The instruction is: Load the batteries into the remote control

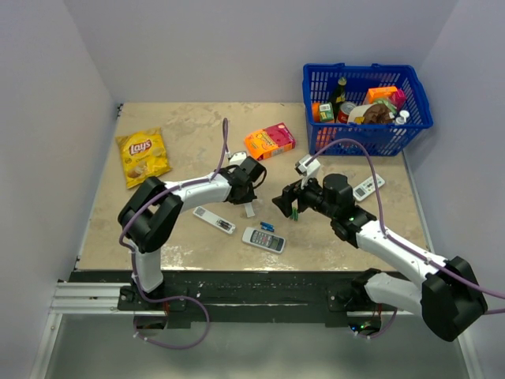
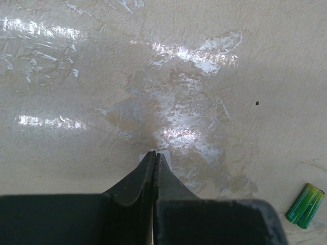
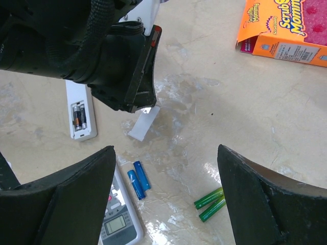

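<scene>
The white remote [image 1: 214,220] lies with its battery bay uncovered; two dark batteries [image 3: 79,116] sit in the bay in the right wrist view. To its right is a small white cover [image 3: 143,125] held in my left gripper's fingertips. My left gripper is shut on the far end of this cover, whose edge peeks out behind the fingertips. Open and empty, my right gripper hovers above the table near a pair of green batteries [image 3: 210,204]. Two blue batteries [image 3: 139,180] lie between the cover and a grey keypad device [image 3: 120,214].
Behind the grippers lies an orange and pink box [image 1: 270,141]. A yellow chip bag [image 1: 143,156] is at the left, a filled blue basket [image 1: 368,106] at the back right. Another white remote [image 1: 368,187] rests beyond my right arm. The table's front left is clear.
</scene>
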